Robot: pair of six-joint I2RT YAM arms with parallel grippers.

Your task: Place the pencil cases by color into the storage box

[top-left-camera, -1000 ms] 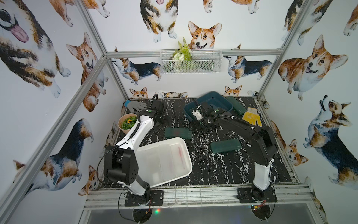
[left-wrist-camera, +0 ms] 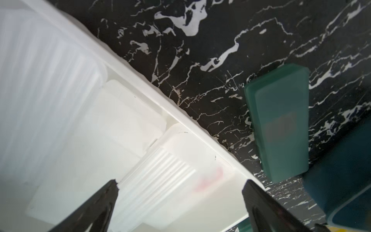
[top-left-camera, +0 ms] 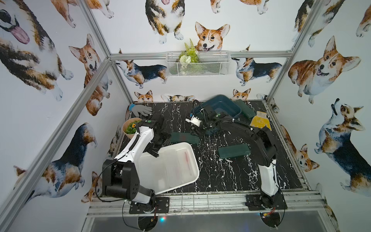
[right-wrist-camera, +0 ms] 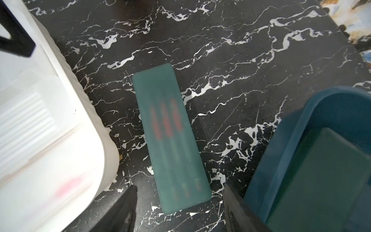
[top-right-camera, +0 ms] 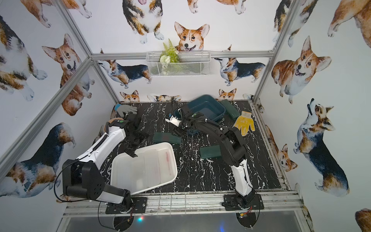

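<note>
A white box at the front left holds several white pencil cases. In the left wrist view my left gripper is open above this box, nothing between its fingers. A dark green case lies flat between the white box and the dark blue box; another green case is inside the blue box. My right gripper stands open above the near end of the flat case, its fingers on either side of it in view, holding nothing. A green case lies at front right, another beside the blue box.
A yellow glove rests at the right, a grey glove at the back left near a potted plant. In the right wrist view part of the left gripper intrudes at upper left. The front middle table is clear.
My left arm has come forward and left, lowering its gripper over the white box. The right gripper has shifted left toward the middle green case. The cases and boxes have not moved.
</note>
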